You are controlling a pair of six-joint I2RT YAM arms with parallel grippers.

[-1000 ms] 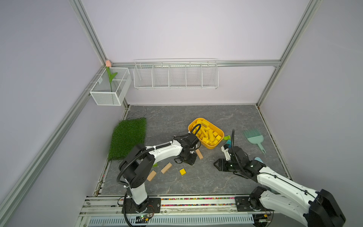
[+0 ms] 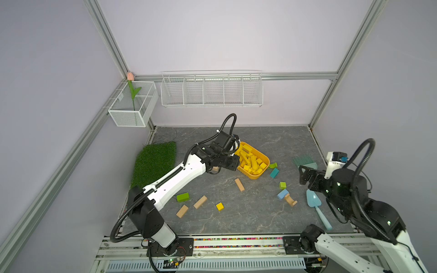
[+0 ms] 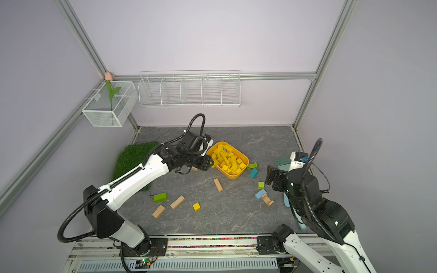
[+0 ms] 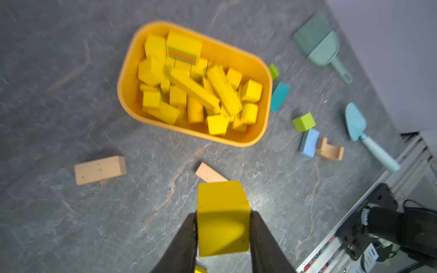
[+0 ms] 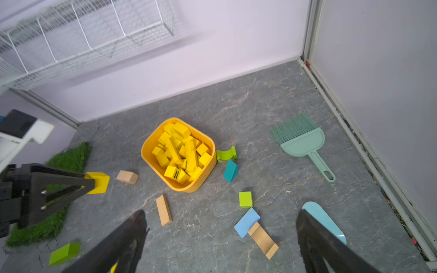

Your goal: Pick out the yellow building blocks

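My left gripper is shut on a yellow block point(image 4: 223, 218), held up above the table just left of the yellow basket point(image 2: 260, 177). In the right wrist view the same block point(image 5: 97, 183) shows at the tips of the left fingers point(image 5: 63, 198). The basket holds a heap of yellow blocks point(image 4: 191, 91). On the table near the front lies another yellow block point(image 2: 219, 206), mostly cut off in the left wrist view. At the right side my right gripper hangs high over the table, its fingers wide apart and nothing between them.
Green point(image 2: 182, 197), wooden point(image 2: 200, 202), teal point(image 2: 274, 173) and blue point(image 2: 282, 194) blocks lie scattered about. A green brush point(image 5: 305, 138) and a pale blue trowel point(image 2: 318, 207) lie at the right. Grass matting point(image 2: 154, 163) covers the left; the table behind the basket is clear.
My left gripper has risen from low over the table and moved back toward the basket, with the yellow block. The right arm has lifted and swung to the right.
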